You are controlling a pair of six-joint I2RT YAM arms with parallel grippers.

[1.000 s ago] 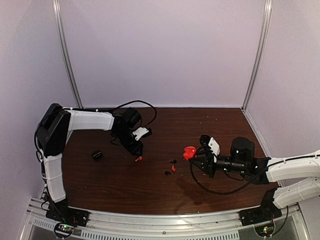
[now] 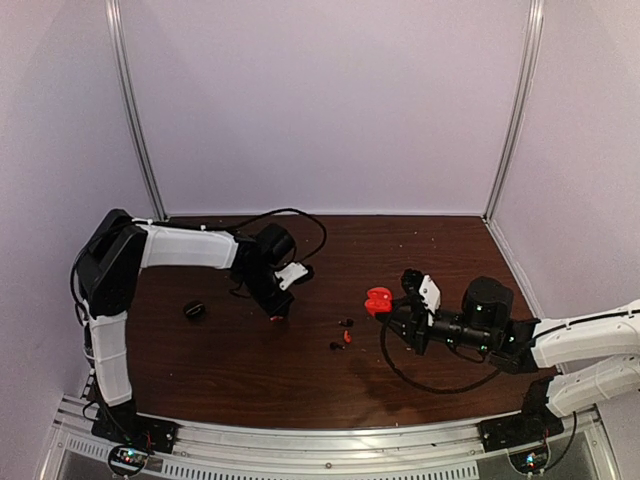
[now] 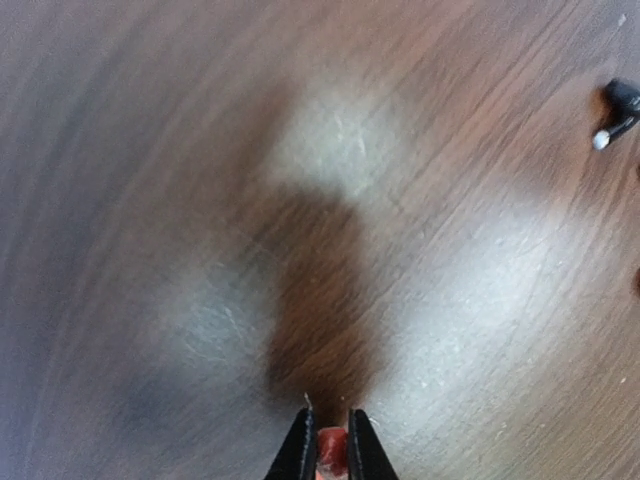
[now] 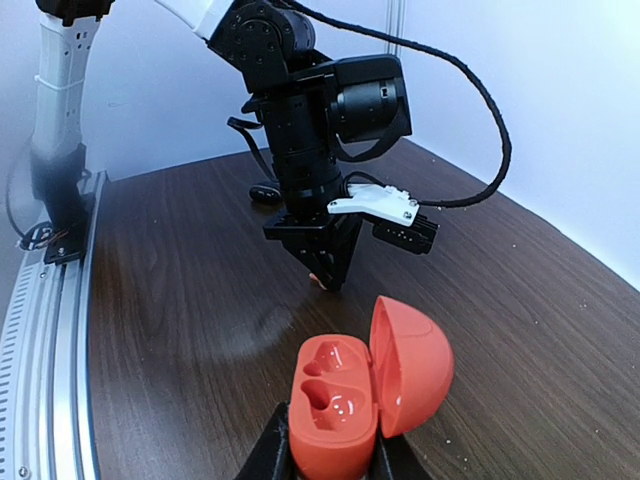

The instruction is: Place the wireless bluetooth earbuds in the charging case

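A red earbud (image 3: 333, 450) lies between the fingers of my left gripper, low in the left wrist view. The finger gap is narrow; whether both pads touch the earbud cannot be told. In the top view a bit of red shows at the left gripper's (image 2: 279, 316) tips, down at the table. My right gripper is shut on the red charging case (image 4: 336, 400), held up with its lid (image 4: 415, 365) open and its hollows facing up; they look empty. A second red earbud (image 2: 347, 337) rests mid-table.
Black earbuds (image 2: 337, 346) (image 2: 347, 322) lie near the second red one. A closed black case (image 2: 194, 310) sits at the left. Cables loop from both arms. The table's back and front stretches are clear.
My left gripper has moved a little right and down, so its tips now cover most of the red earbud that lay in the open beside them. The right arm has barely changed.
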